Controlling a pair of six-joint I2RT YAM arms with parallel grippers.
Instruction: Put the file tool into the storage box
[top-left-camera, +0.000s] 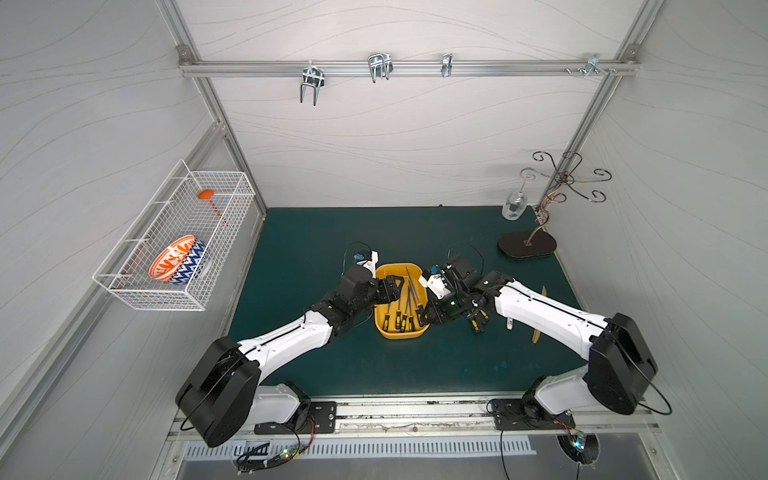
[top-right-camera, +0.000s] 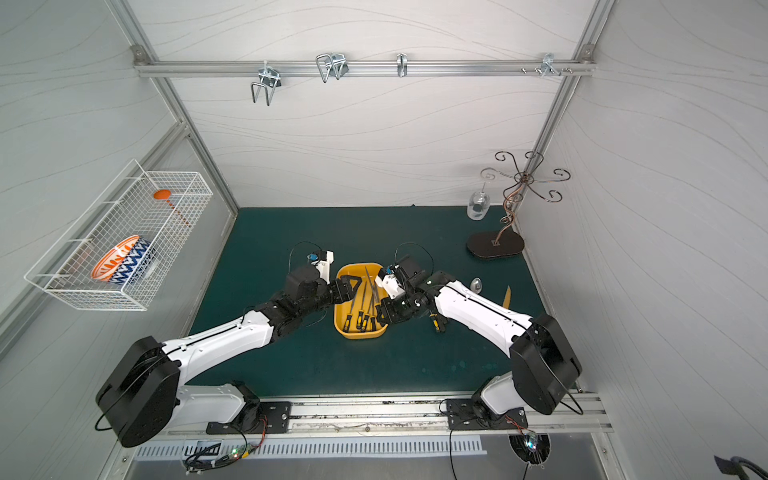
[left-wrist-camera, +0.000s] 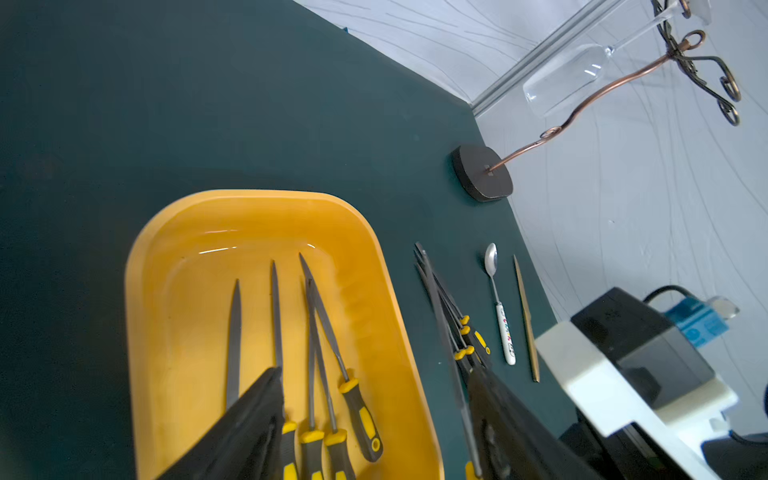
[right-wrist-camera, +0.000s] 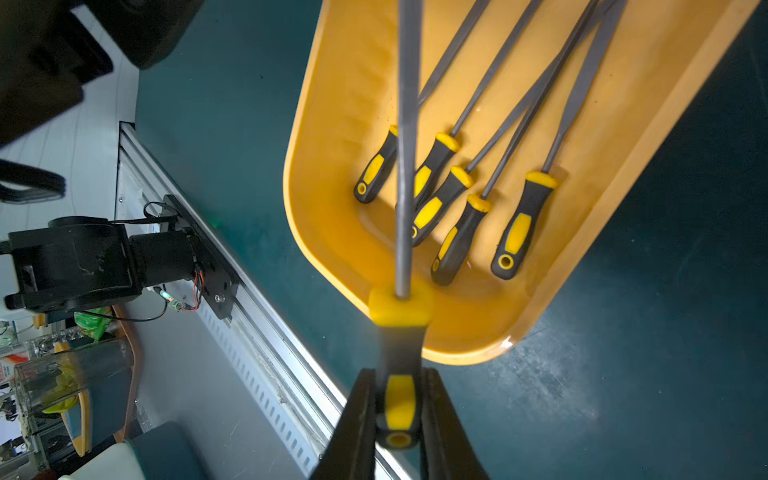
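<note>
The yellow storage box (top-left-camera: 402, 336) stands mid-table with several black-and-yellow-handled files (left-wrist-camera: 361, 420) lying in it. One more file (right-wrist-camera: 406, 200) is held by its handle in my right gripper, which is shut on it. In the right wrist view its shaft crosses over the box, handle end by the rim (right-wrist-camera: 292, 176); I cannot tell how high it hangs. The left wrist view shows that file's shaft (left-wrist-camera: 448, 352) to the right of the box, its handle mostly hidden. My left gripper is open above the box, nothing between its fingers.
More yellow-and-black-handled tools (left-wrist-camera: 472, 340), a spoon (left-wrist-camera: 502, 320) and a tan stick (left-wrist-camera: 525, 320) lie right of the box. Behind them stands a metal rack (top-left-camera: 528, 244) with a hanging glass (top-left-camera: 514, 205). The back-left table is clear.
</note>
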